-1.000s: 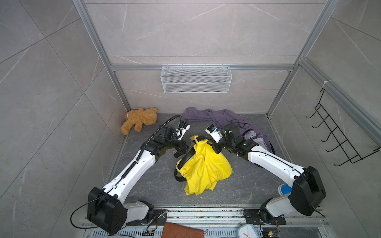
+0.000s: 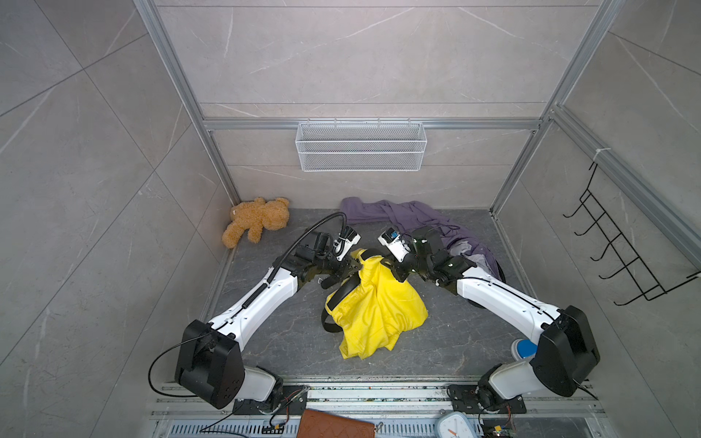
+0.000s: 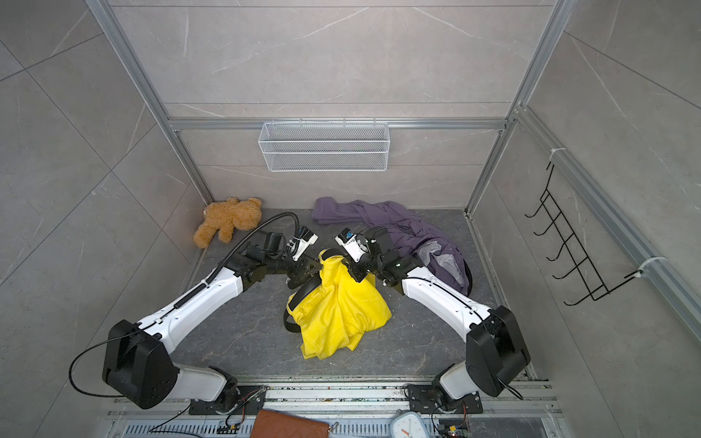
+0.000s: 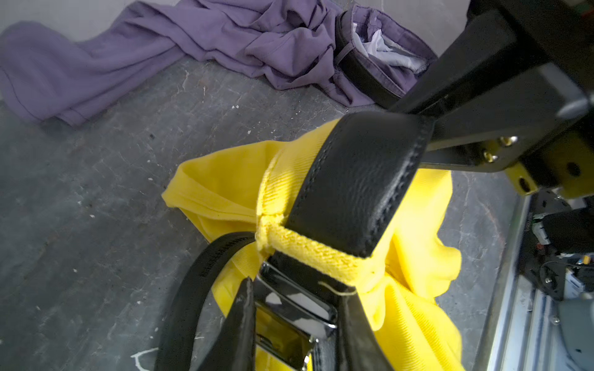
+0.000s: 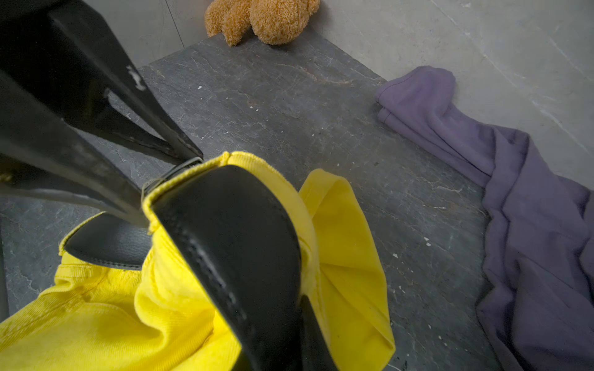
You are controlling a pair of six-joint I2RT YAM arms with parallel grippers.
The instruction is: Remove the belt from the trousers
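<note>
Yellow trousers (image 2: 376,314) are bunched on the grey floor between the arms, a black leather belt (image 4: 352,185) threaded through the waistband. In the left wrist view the metal buckle (image 4: 294,296) lies between the fingertips of my left gripper, which stand part open around it. My right gripper (image 2: 394,262) is shut on the trousers' waistband with the belt, holding it up; its fingertips are partly hidden by belt and cloth. A loose black strap (image 4: 188,290) hangs beside the buckle onto the floor.
A teddy bear (image 2: 255,219) sits at the back left. Purple trousers with their own belt (image 2: 387,211) lie along the back and right. A wire basket (image 2: 360,146) hangs on the back wall, a black hook rack (image 2: 620,248) on the right wall. Bare floor shows left and in front.
My left arm has moved right and toward the waistband, its gripper now at the buckle. The right arm and the trousers look unchanged.
</note>
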